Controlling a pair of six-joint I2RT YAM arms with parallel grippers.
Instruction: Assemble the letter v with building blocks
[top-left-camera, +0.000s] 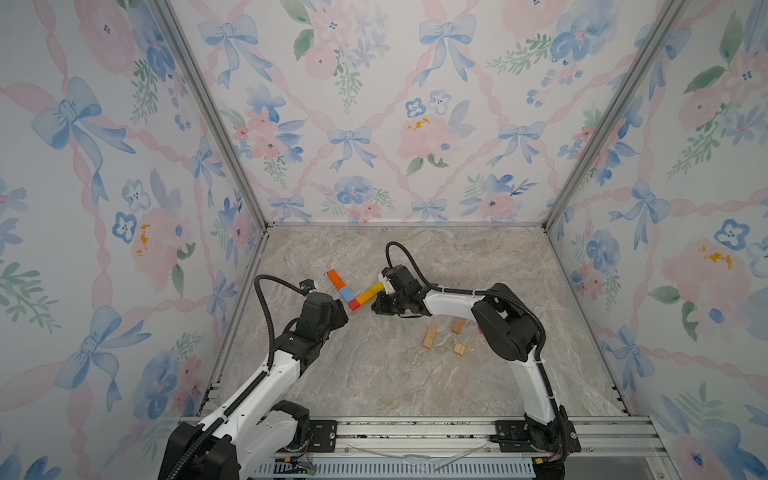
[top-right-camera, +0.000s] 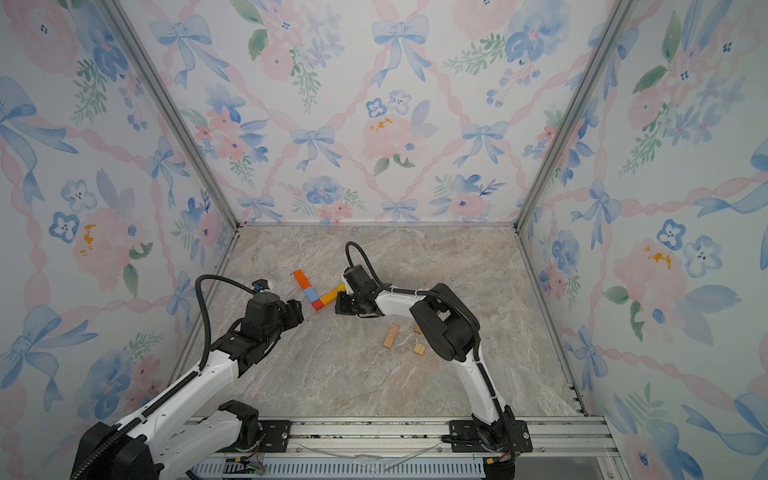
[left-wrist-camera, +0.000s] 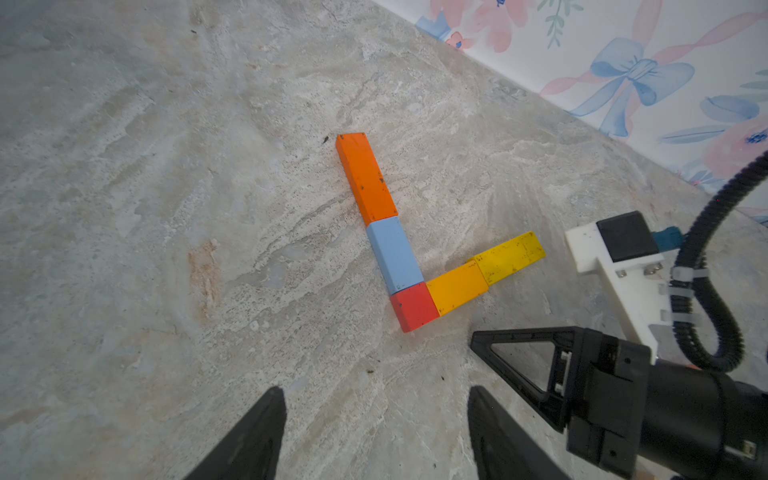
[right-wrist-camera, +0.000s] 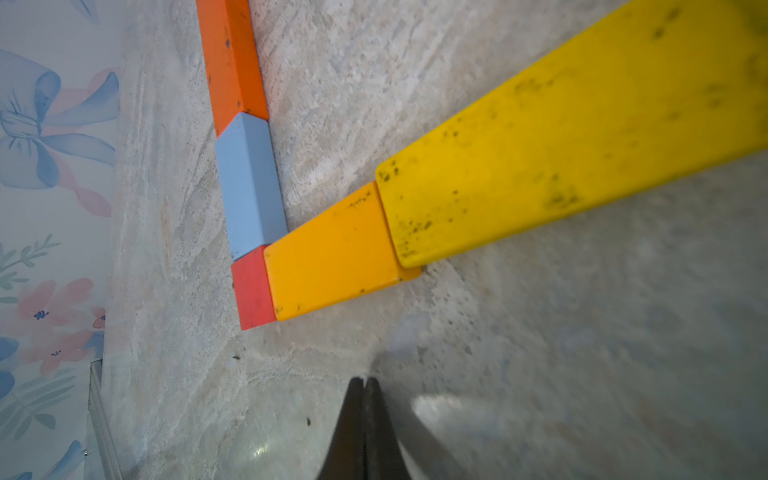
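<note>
On the table lies a V of blocks. One leg is an orange block (left-wrist-camera: 367, 177) and a light blue block (left-wrist-camera: 393, 254); a red block (left-wrist-camera: 414, 307) forms the corner. The other leg is an amber block and a yellow block (right-wrist-camera: 576, 120), whose near end sits slightly offset from the amber one in the right wrist view. My right gripper is shut with nothing between its fingers, low beside the amber and yellow leg. My left gripper hangs in front of the corner, its fingers apart and empty.
Wooden blocks (top-left-camera: 429, 336) lie front right of the V, near the right arm. The table (top-left-camera: 376, 368) in front of the V is clear. The right arm covers part of the yellow block from above.
</note>
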